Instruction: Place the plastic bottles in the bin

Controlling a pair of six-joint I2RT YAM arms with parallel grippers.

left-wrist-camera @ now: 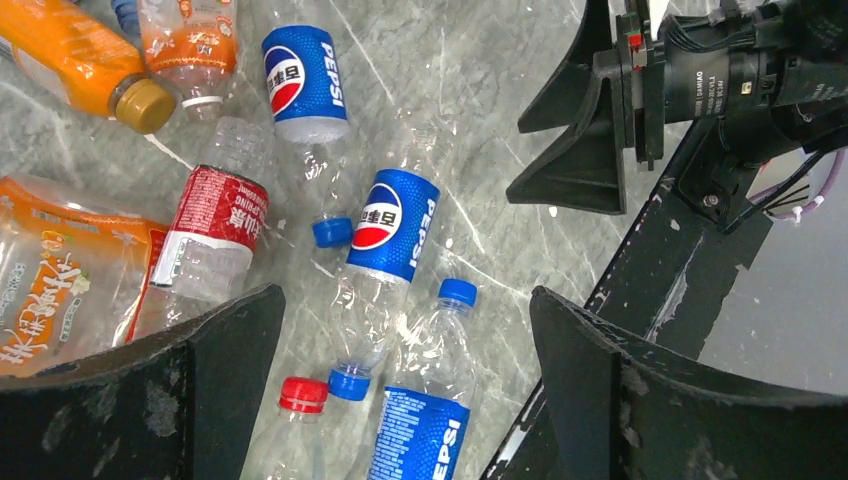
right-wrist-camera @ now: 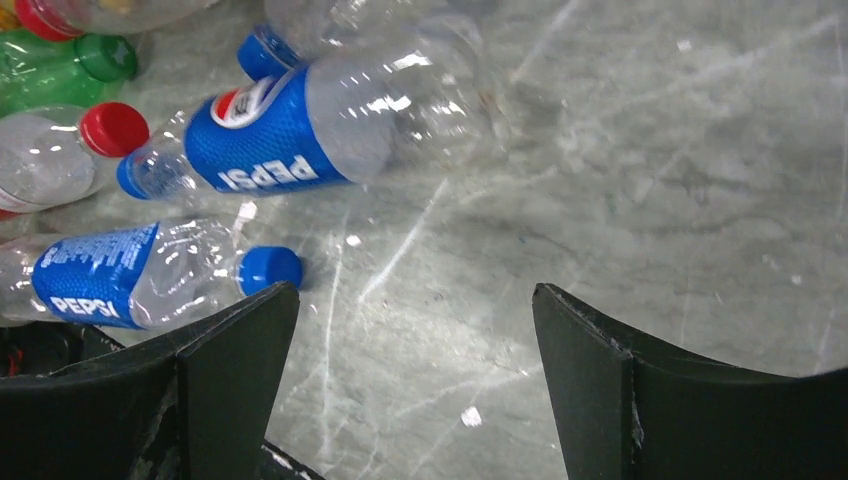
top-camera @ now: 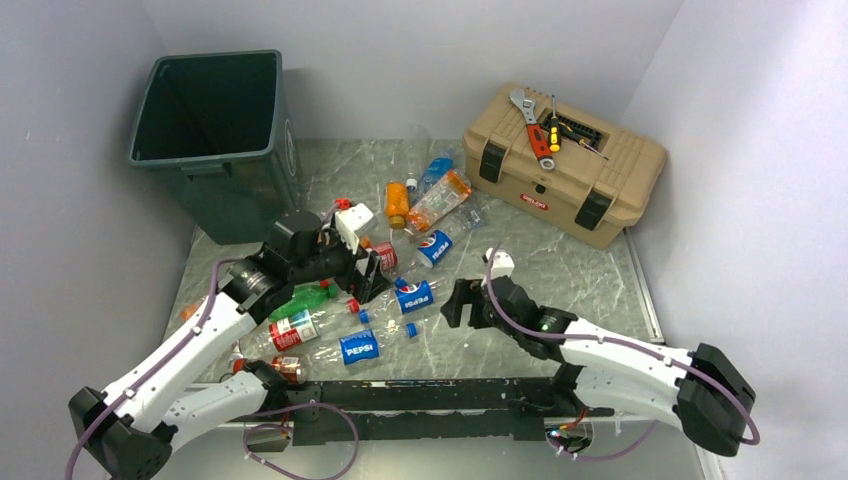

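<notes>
Plastic bottles lie scattered on the marble surface: Pepsi bottles (top-camera: 414,297), a green bottle (right-wrist-camera: 60,75), orange bottles (top-camera: 397,205) and red-label ones. A dark green bin (top-camera: 205,110) stands at the back left. My left gripper (top-camera: 368,275) hangs open over the middle of the bottles, nothing between its fingers; in the left wrist view a Pepsi bottle (left-wrist-camera: 390,230) lies between and beyond them. My right gripper (top-camera: 462,300) is open at the bottles' right, above bare surface, with Pepsi bottles (right-wrist-camera: 260,135) to its upper left in the right wrist view.
A tan toolbox (top-camera: 560,180) with a wrench and screwdrivers on top stands at the back right. Bare surface (top-camera: 580,290) lies below it. A dark edge beam (top-camera: 430,395) runs along the front.
</notes>
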